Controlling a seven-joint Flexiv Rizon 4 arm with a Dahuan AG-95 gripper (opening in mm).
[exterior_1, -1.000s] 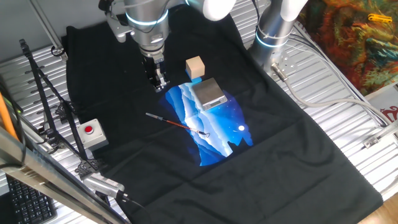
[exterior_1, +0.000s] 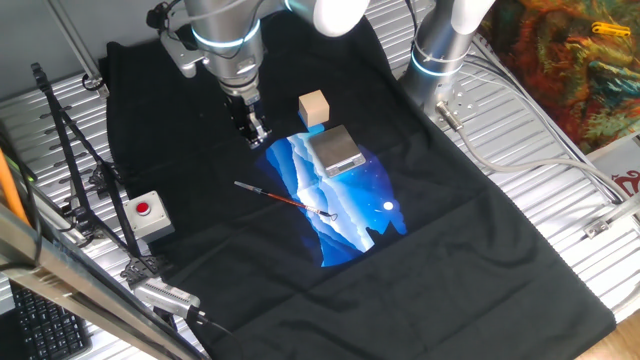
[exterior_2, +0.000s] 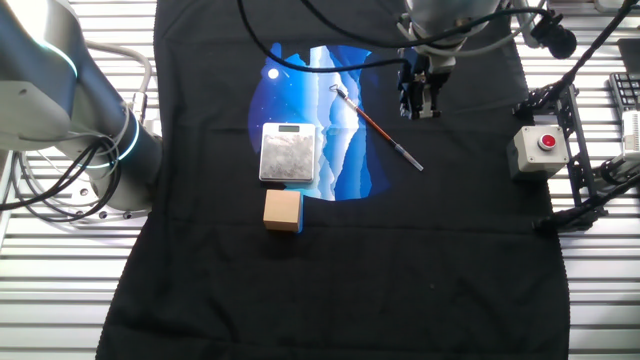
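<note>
My gripper (exterior_1: 256, 138) hangs over the black cloth, left of the wooden cube in exterior view 1. Exterior view 2 has the same gripper (exterior_2: 420, 112) at the upper right, beyond the picture's edge. Its fingers are small and dark against the cloth, so their spacing is unclear; no object shows at them. A light wooden cube (exterior_1: 314, 107) with a blue side rests beside a silver scale (exterior_1: 338, 150). The scale lies on a blue mountain-and-night-sky picture (exterior_1: 330, 215). Across the picture's edge lies a thin orange-brown tool (exterior_2: 378, 129) with a hooked end, apart from my gripper.
A box with a red button (exterior_1: 143, 209) and a black frame (exterior_1: 92, 165) stand along one side. The robot base (exterior_1: 440, 60) is opposite. Black cables (exterior_2: 330, 68) cross exterior view 2 above the picture. Much of the black cloth (exterior_2: 330, 290) is bare.
The arm's wrist has shifted slightly left and down in exterior view 1, tilting a little, while the fingertips stay almost in place. The cube, scale, picture and tool have not moved.
</note>
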